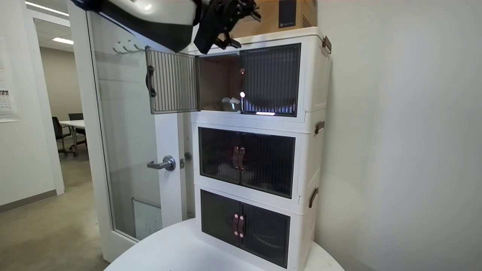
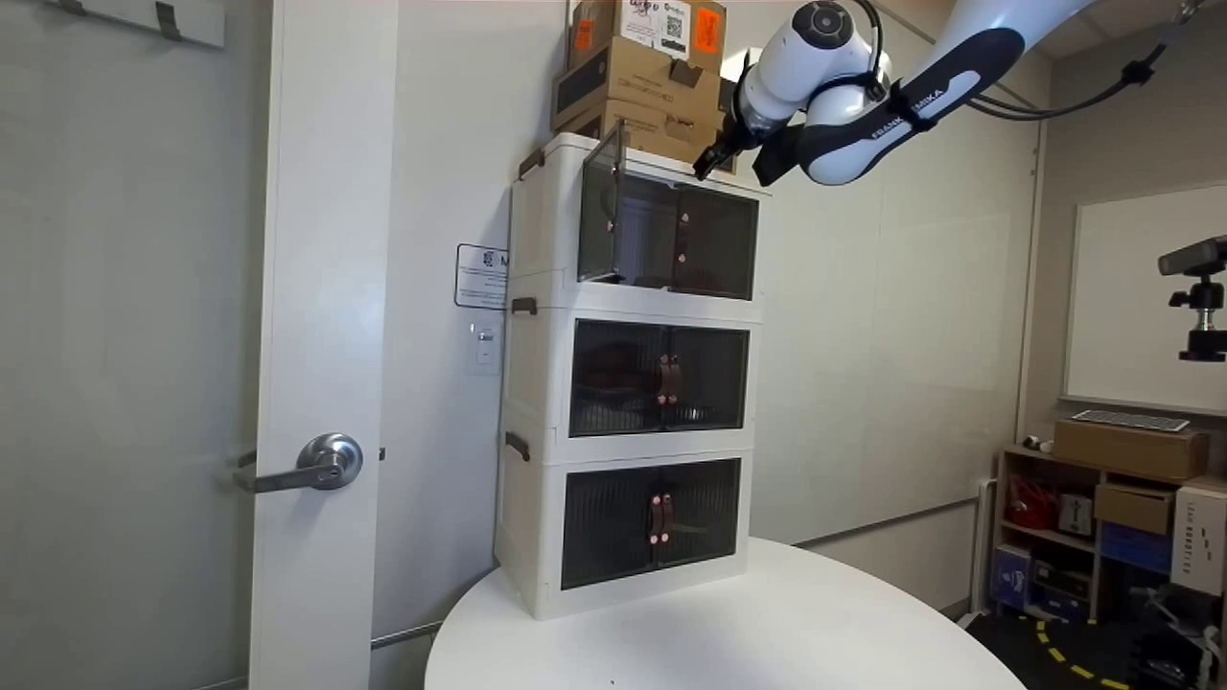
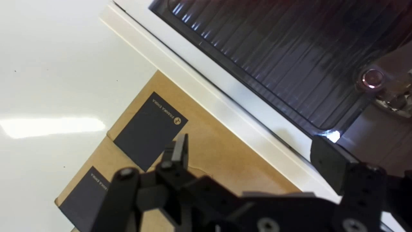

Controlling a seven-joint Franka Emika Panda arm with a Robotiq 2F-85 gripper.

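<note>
My gripper (image 1: 247, 30) hangs at the height of the top edge of the white cabinet (image 1: 311, 81), in front of it. In the wrist view its fingers (image 3: 330, 164) stand wide apart with nothing held between them. The top compartment's left door (image 1: 175, 83) is swung open, while its right door (image 1: 271, 81) is closed. Inside the opening, a small light-coloured container (image 1: 231, 104) shows low down, partly hidden by the right door. That door's brown handle (image 3: 386, 83) appears at the right of the wrist view, clear of the fingers.
Cardboard boxes (image 2: 644, 86) are stacked on the cabinet, close to my gripper. Both lower compartments have closed dark doors (image 2: 656, 379). The round white table (image 2: 805, 621) is bare in front of the cabinet. A glass door (image 1: 131, 135) stands to the left.
</note>
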